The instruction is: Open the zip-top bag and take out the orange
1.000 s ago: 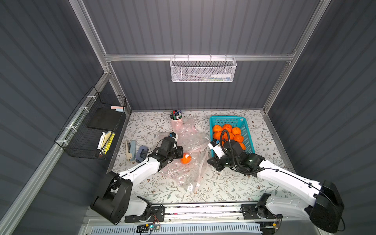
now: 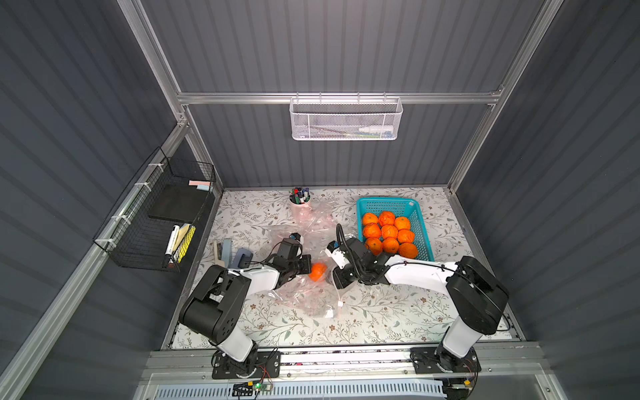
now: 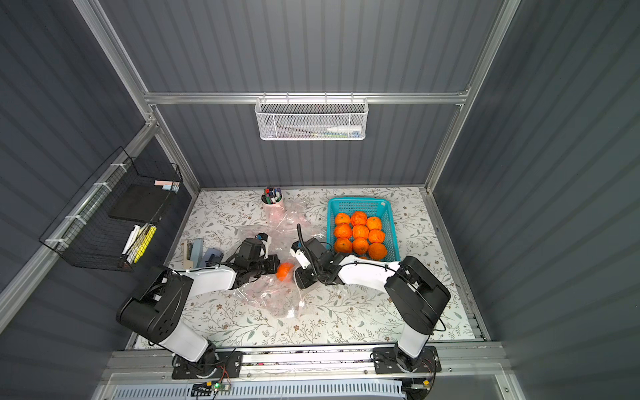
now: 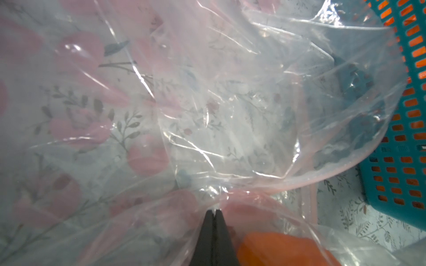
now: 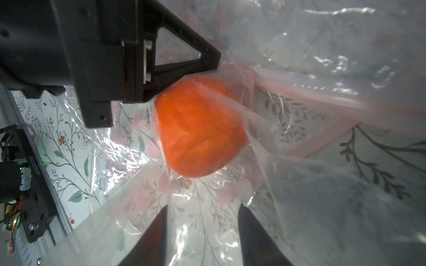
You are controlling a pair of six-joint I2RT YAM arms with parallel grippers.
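The clear bag with pink dots (image 2: 310, 300) lies spread on the table, and the orange (image 5: 199, 128) sits inside it behind its film. My left gripper is shut at the bag, right beside the orange; film surrounds its tips, but whether any is pinched cannot be told. From the right, my right gripper reaches at the bag's open side, its fingers (image 5: 153, 235) parted. Between them I see only film and table, with the orange a little beyond the tips. Loose film hangs around both right fingers.
A teal basket (image 2: 426, 243) of several oranges stands behind the right arm. At the back is a pink pen cup (image 2: 300, 208). A stapler (image 2: 226, 252) lies behind the left arm. The front right table is clear.
My right gripper has moved left and closer to the orange and the bag. The left gripper has stayed near the same spot at the bag, its arm shifting slightly.
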